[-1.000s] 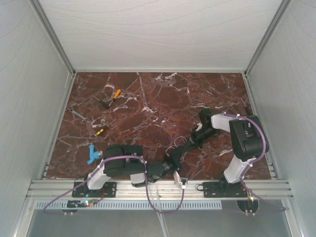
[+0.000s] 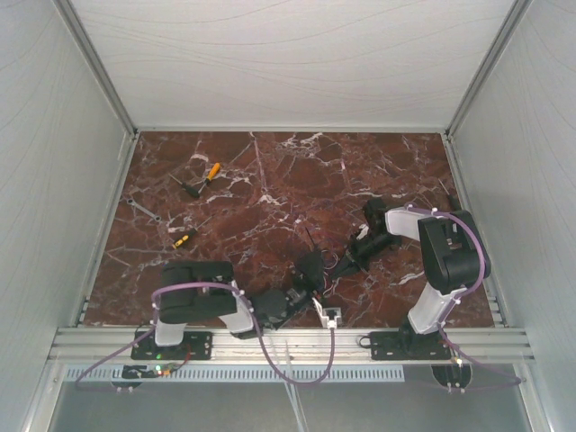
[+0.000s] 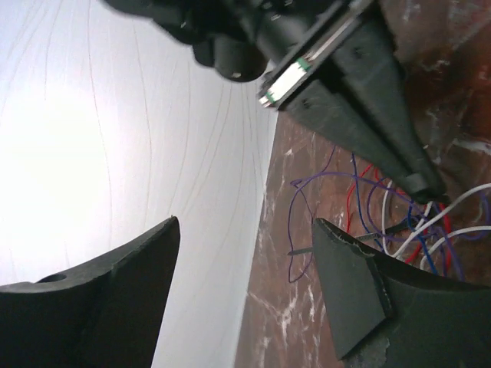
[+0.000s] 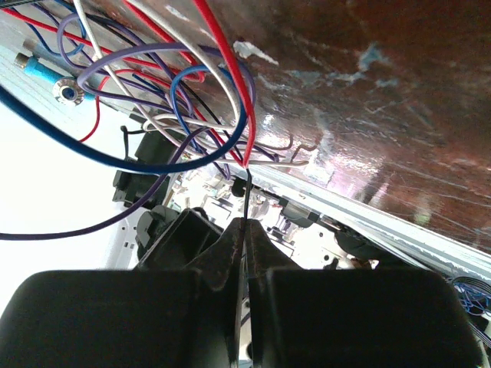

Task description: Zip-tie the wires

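A loose bundle of red, white, blue and purple wires (image 4: 222,130) lies by the front edge of the table. From it a thin black zip tie strip (image 4: 248,193) runs straight into my right gripper, which is shut on it. A dark straight strip (image 3: 368,237), seemingly the zip tie's tail, crosses the wires (image 3: 414,222) in the left wrist view. My left gripper stands open, nothing between its fingers, close to the wires and the right gripper. Where the tie loops round the bundle is hard to make out.
Screwdrivers (image 2: 212,171), a yellow-handled tool (image 2: 184,238) and a wrench (image 2: 142,210) lie on the left of the table. The middle and back of the marbled tabletop (image 2: 297,180) are free. A metal front rail (image 2: 270,344) runs close below the left arm.
My left gripper has drawn back to the left from the right one, its arm shifting left over a blue object. A thin dark strip now sticks up beyond it. The right arm is still.
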